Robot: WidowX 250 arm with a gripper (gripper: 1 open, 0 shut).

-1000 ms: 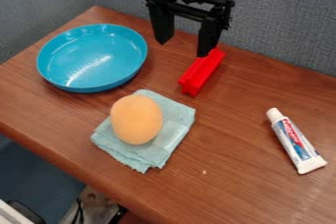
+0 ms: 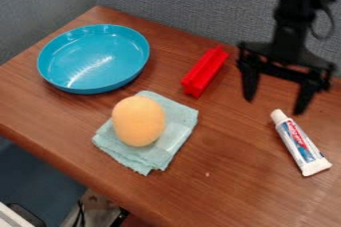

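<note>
My black gripper [image 2: 277,86] hangs open at the upper right, blurred, above the table a little up and left of the toothpaste tube [image 2: 298,143], with nothing between its fingers. A red bar [image 2: 202,71] lies at the back middle, left of the gripper. An orange ball [image 2: 139,120] rests on a folded pale cloth [image 2: 160,153] in the front left.
A blue plate [image 2: 94,59] sits at the back left of the wooden table. The front middle is clear. A grey wall borders the back, and the table's edge runs along the lower left.
My gripper has moved down and to the right, from over the red bar toward the toothpaste. The objects on the table have stayed in place.
</note>
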